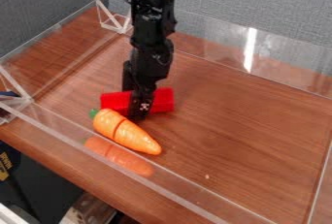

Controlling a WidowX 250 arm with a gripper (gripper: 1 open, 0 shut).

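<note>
The black gripper (140,96) is down over a red block (119,101), its fingers in front of and hiding part of the block's middle. Whether it is open or shut cannot be made out. An orange toy carrot (132,136) with a green top lies just in front of the block, toward the lower left.
A wooden board (234,143) fills the workspace, bordered by clear plastic walls (251,51). The board is clear to the right and behind. A dark area with loose items lies outside at the lower left.
</note>
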